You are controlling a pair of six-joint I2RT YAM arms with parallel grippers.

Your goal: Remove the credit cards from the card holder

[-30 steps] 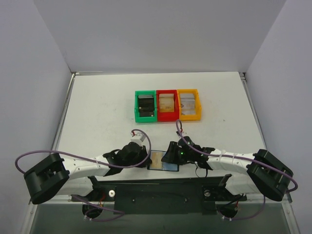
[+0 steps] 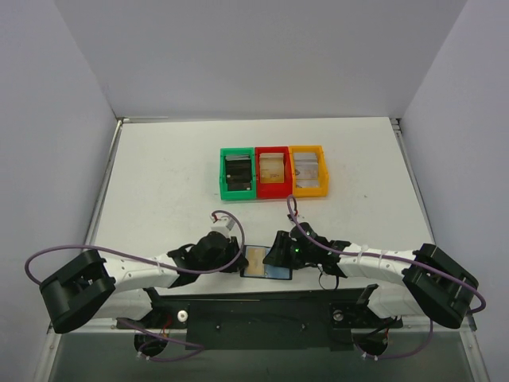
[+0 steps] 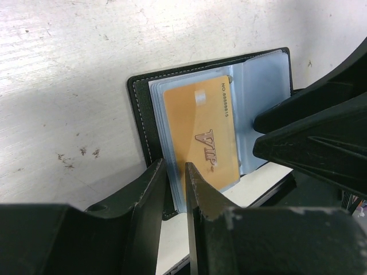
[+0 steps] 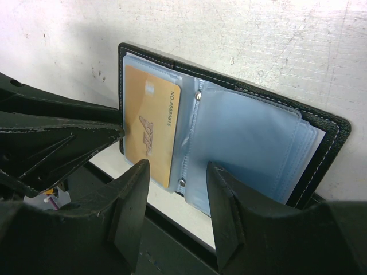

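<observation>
The card holder lies open near the table's front edge, with a gold VIP card in its left sleeve and clear blue sleeves on the right. My left gripper is at the holder's left edge, its fingertips close together on the card sleeve's edge, slightly parted; whether anything is between them is unclear. My right gripper stands open over the holder, one fingertip at the gold card's lower part, the other on the clear sleeve.
Green, red and orange trays with cards stand farther back on the table. The table around them is clear.
My left arm has shifted slightly. The right arm and the holder look unchanged.
</observation>
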